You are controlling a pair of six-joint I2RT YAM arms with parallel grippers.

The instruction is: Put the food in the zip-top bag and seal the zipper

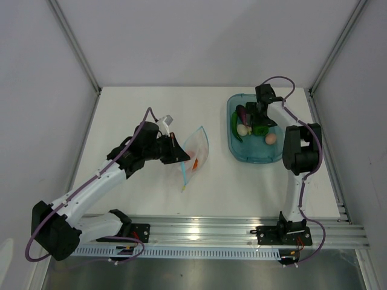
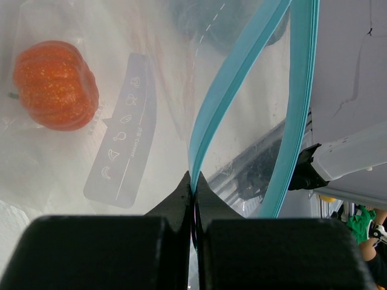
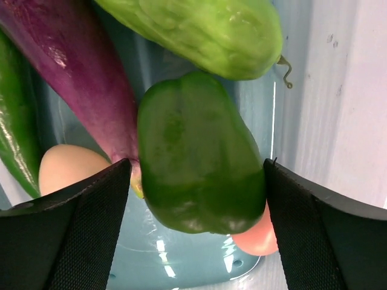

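My left gripper is shut on the edge of the zip top bag (image 1: 196, 146), at its teal zipper strip (image 2: 224, 90); an orange pumpkin (image 2: 55, 84) shows inside the bag. My right gripper is part open over the blue tray (image 1: 248, 156), its fingers either side of a green bell pepper (image 3: 196, 151); whether they touch it I cannot tell. The tray also holds an eggplant (image 3: 78, 72), a long green pepper (image 3: 15, 115), another green vegetable (image 3: 205, 30) and round pale items.
The white table (image 1: 133, 103) is clear behind the bag and between bag and tray at the front.
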